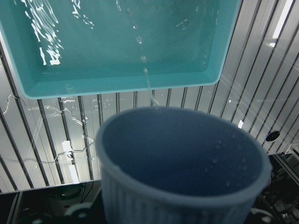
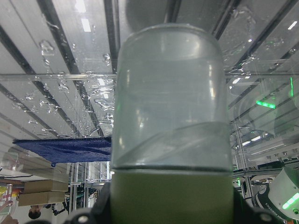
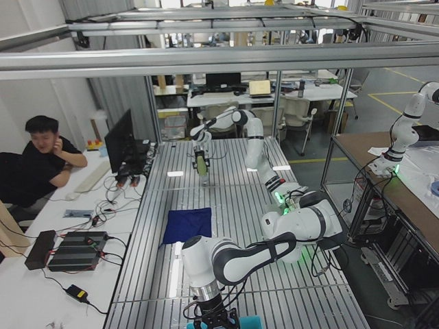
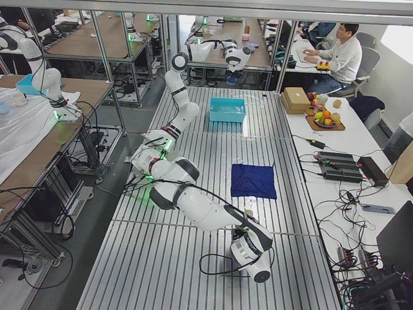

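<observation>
A blue ribbed cup (image 1: 182,186) fills the lower middle of the left wrist view, held by my left gripper (image 3: 214,317), beside a teal basin (image 1: 117,79) with clear liquid in it; the cup's inside shows a few drops. My right gripper (image 3: 200,156) grips a clear bottle with an olive-green upper part (image 2: 172,140), over the far part of the ribbed metal table (image 3: 178,267). A dark blue cloth (image 4: 253,181) lies flat on the table between the two grippers.
Spilled water wets the metal surface in both wrist views. A side desk (image 3: 82,288) with power boxes, cables and a monitor runs along the table, a seated person beside it. The table around the cloth is mostly clear.
</observation>
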